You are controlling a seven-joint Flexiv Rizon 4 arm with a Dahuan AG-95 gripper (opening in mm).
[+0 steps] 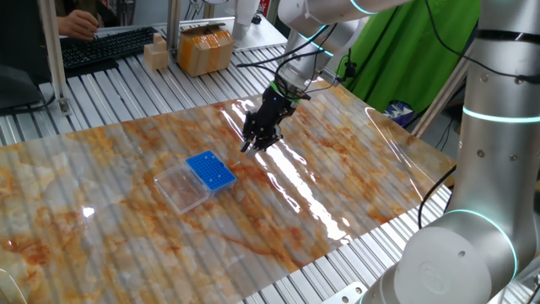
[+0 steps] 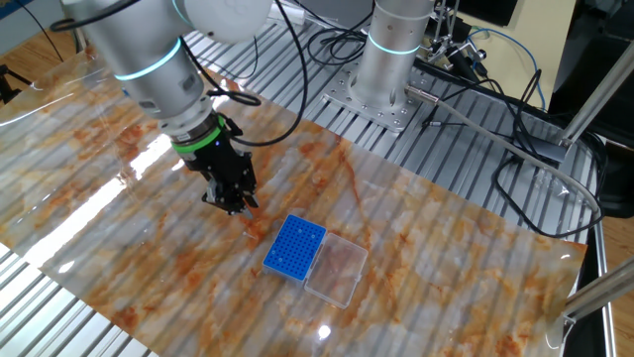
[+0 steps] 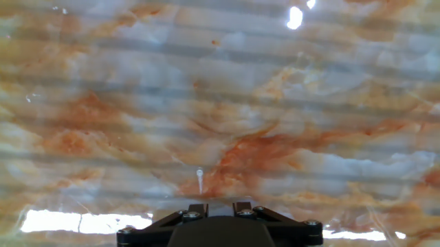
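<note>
A small clear tube (image 3: 200, 180) lies on the marbled sheet, just ahead of my gripper and slightly left of its middle in the wrist view. The two black fingertips stand apart with a gap between them and nothing visible in it. Exterior view 1 has the gripper (image 1: 251, 148) low over the sheet, to the right of a blue perforated rack (image 1: 211, 171). The rack's clear lid (image 1: 180, 188) lies open beside it. Exterior view 2 shows the gripper (image 2: 244, 208) up and left of the rack (image 2: 295, 247).
The marbled sheet (image 1: 101, 236) is otherwise largely bare, with bright reflections. A cardboard box (image 1: 205, 49), wooden blocks (image 1: 156, 54) and a keyboard (image 1: 114, 46) are at the back, where a person's hand (image 1: 78, 25) rests. Cables hang along the arm.
</note>
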